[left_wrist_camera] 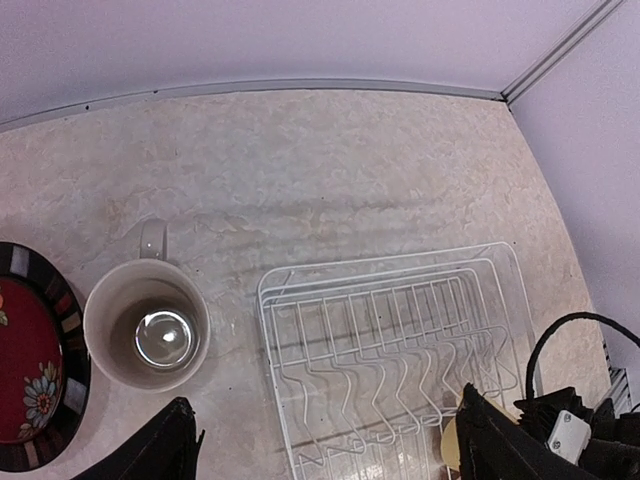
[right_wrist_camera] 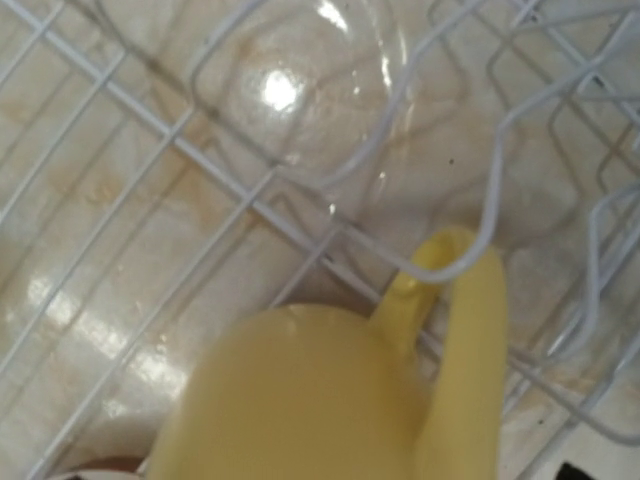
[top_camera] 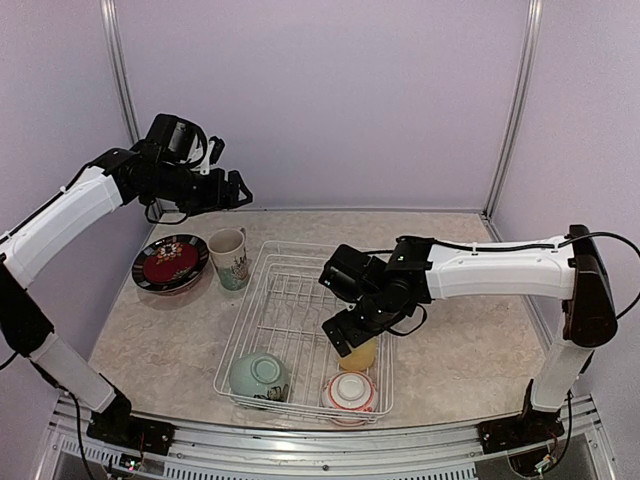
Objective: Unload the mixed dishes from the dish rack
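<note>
The white wire rack [top_camera: 235, 350] holds an upturned green bowl [top_camera: 258, 375], a red-rimmed white dish [top_camera: 350, 390] and a yellow mug [top_camera: 358, 358], whose handle shows large in the right wrist view [right_wrist_camera: 300, 400]. My right gripper [top_camera: 340, 332] is open, low over the yellow mug. My left gripper [top_camera: 232, 192] is raised above a printed mug [top_camera: 228, 262] outside the rack, fingers apart with nothing between them. Left of that mug is a plate with a dark rim and a red [top_camera: 170, 262] centre.
The worktop [top_camera: 450, 360] is clear right of the rack and behind it. Walls enclose the sides and back.
</note>
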